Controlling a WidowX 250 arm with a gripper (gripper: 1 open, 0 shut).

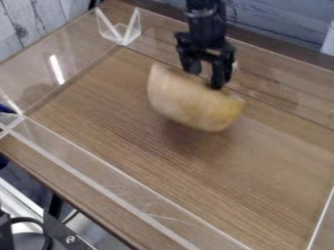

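Note:
A light wooden bowl [193,102], blurred by motion, sits tilted near the middle of the table, just in front of my black gripper [209,68], which hangs at the top centre. The gripper and arm are blurred too; the fingers' state is hard to make out.
The wooden table [117,166] is bare at the front and right. Clear plastic edging runs along the left side, and a clear angular piece [120,27] stands at the back left. Dark cables lie at the lower left corner.

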